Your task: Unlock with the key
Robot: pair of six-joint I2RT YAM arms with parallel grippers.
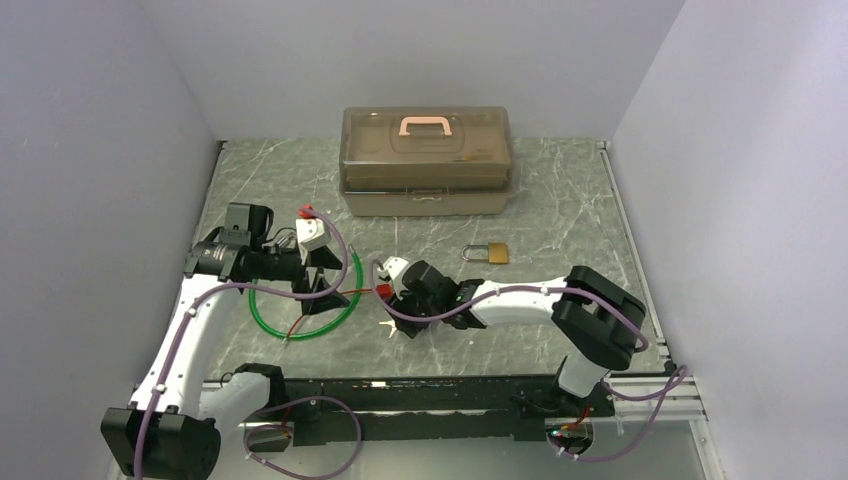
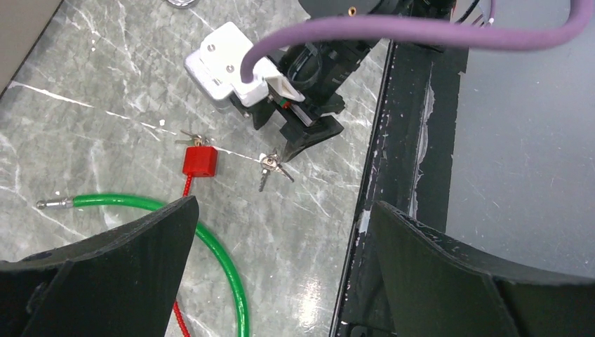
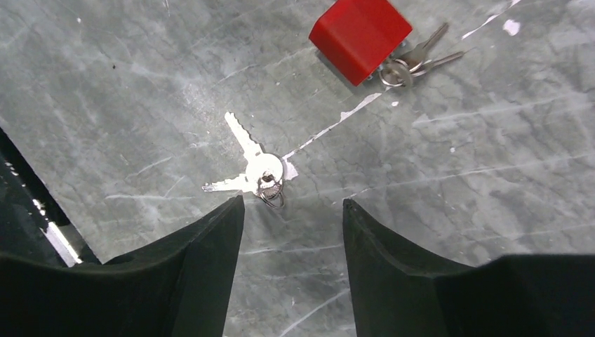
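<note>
A pair of silver keys on a small ring (image 3: 263,168) lies flat on the marble mat. My right gripper is low over the key ring, part open with nothing visible between its fingers. A red padlock (image 3: 358,35) with another bunch of keys at it (image 3: 417,60) lies close by, joined to a red cable. My left gripper hangs open over the left side of the mat, above the green hose (image 2: 228,267). A brass padlock (image 1: 497,252) lies to the right of the red one.
A brown toolbox (image 1: 427,160) stands at the back. The green hose loops on the left. The front edge rail (image 1: 450,390) runs near the keys. The right of the mat (image 1: 570,210) is clear.
</note>
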